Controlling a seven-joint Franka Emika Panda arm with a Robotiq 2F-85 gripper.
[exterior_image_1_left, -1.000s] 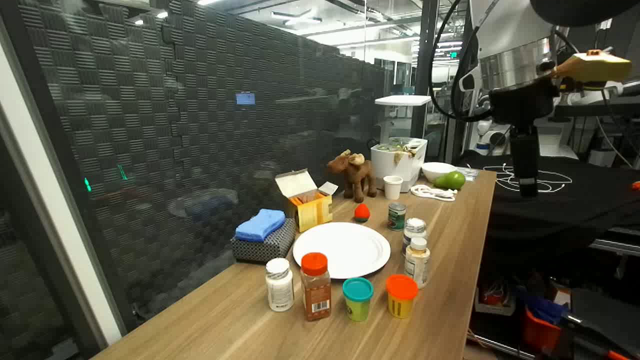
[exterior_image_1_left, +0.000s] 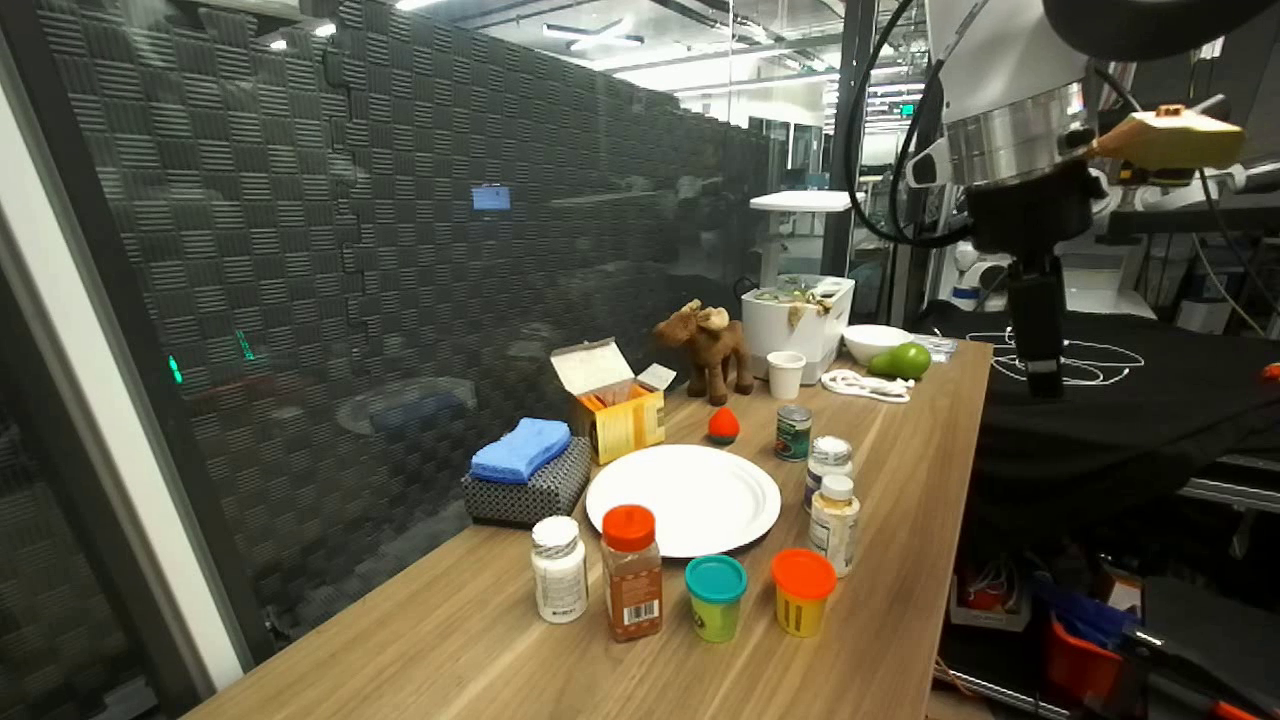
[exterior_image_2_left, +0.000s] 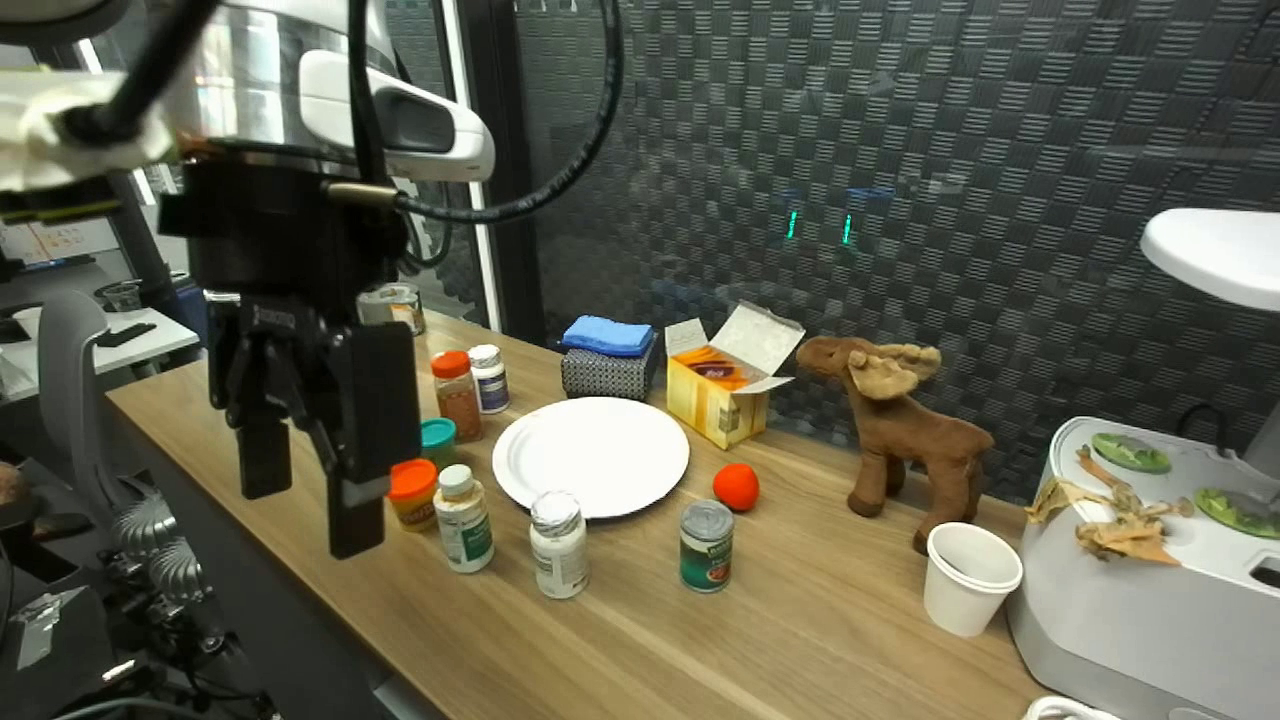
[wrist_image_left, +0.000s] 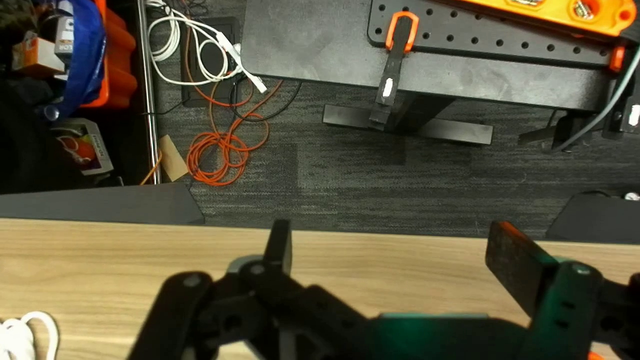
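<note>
My gripper (exterior_image_2_left: 310, 514) hangs high near the table's front edge, its two fingers (exterior_image_2_left: 356, 492) well apart. Nothing sits between them in the wrist view, where the gap of the gripper lies over bare wood and floor. A white plate (exterior_image_1_left: 684, 500) rests mid-table. Around it stand a red-lidded spice jar (exterior_image_1_left: 632, 582), a teal-lidded tub (exterior_image_1_left: 716, 596), an orange-lidded tub (exterior_image_1_left: 801, 590), several white-capped bottles (exterior_image_2_left: 463, 522) and a green can (exterior_image_2_left: 705, 546). A red ball-like object (exterior_image_2_left: 735, 486) lies right of the plate in exterior view 2.
Behind the plate are a blue cloth (exterior_image_1_left: 522, 450) on a patterned box, an open yellow box (exterior_image_1_left: 629, 420) and a plush moose (exterior_image_2_left: 906, 426). A paper cup (exterior_image_2_left: 969, 578) stands beside a white appliance (exterior_image_2_left: 1140, 600). Free wood shows along the front edge.
In exterior view 1 the arm and gripper have shifted slightly left, toward the table. The objects on the table have not moved.
</note>
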